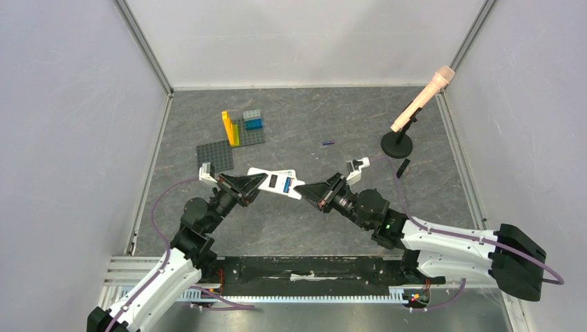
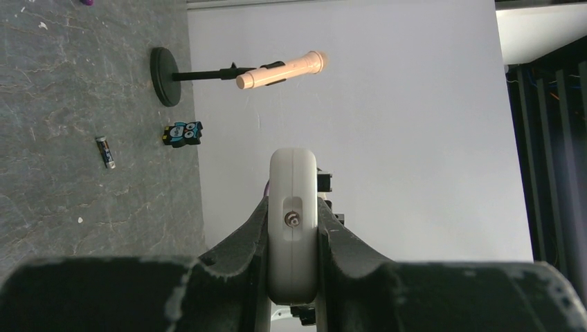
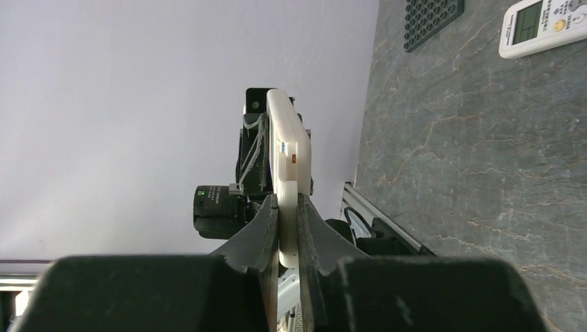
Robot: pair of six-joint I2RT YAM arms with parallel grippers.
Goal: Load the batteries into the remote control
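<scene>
A white remote [image 1: 275, 180] with dark and coloured strips on it is held between both arms in the top view. My left gripper [image 1: 259, 181] is shut on its left end; in the left wrist view the white body [image 2: 293, 180] stands upright between the fingers. My right gripper [image 1: 304, 190] is shut at the other end, and in the right wrist view the remote's edge [image 3: 294, 159] rises from between the fingertips. A battery [image 2: 105, 152] lies on the floor. A second white remote [image 3: 540, 24] with a screen lies below the held one.
Building plates [image 1: 213, 155] and coloured bricks [image 1: 253, 123] are at the back left. A microphone stand [image 1: 397, 142] is at the right, with a dark object [image 1: 403, 167] near it. The floor between is mostly clear.
</scene>
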